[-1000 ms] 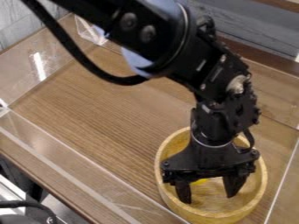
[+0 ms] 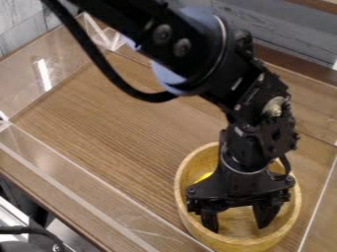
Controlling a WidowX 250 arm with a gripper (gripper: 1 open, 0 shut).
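My black gripper [image 2: 237,214] is down inside a yellow bowl [image 2: 283,232] at the lower right, its two fingers open and spread across the inside. A small yellow piece shows at the left inside the bowl, partly hidden behind the gripper; I cannot tell what it is. The arm reaches in from the top, with a black cable looping along its left.
The wooden surface [image 2: 118,138] is clear to the left and middle. Clear plastic panels edge it at the left and front. A grey wall runs along the back, and a dark cable lies at the lower left outside.
The gripper has shifted slightly within the bowl, and the small yellow piece at the left shows differently around it. The bowl stays in place.
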